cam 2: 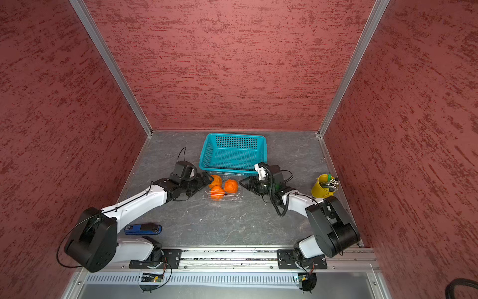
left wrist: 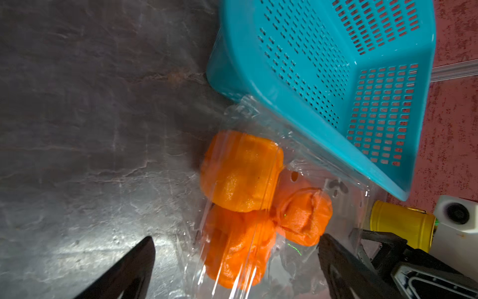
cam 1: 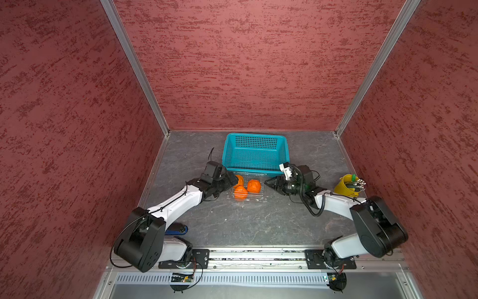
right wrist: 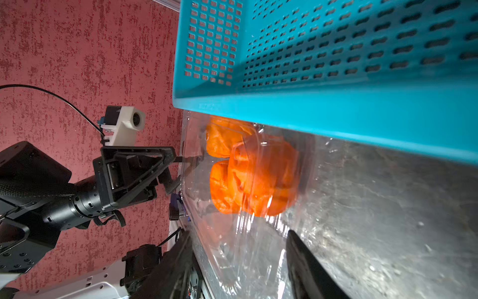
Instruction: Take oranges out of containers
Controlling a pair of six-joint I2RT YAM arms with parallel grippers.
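Three oranges (cam 1: 254, 186) sit in a clear plastic container (cam 2: 224, 195) in front of the turquoise basket (cam 1: 255, 154). My left gripper is open just left of and over the container, with oranges (left wrist: 244, 169) seen beneath, between its fingertips. My right gripper stands open at the container's right end, with nothing held; the clear plastic and oranges (right wrist: 261, 174) lie ahead of it.
The basket is empty. A yellow cup of pens (cam 1: 343, 186) stands at the far right, and a blue tool (cam 2: 143, 229) lies at the front left. The front middle of the table is clear.
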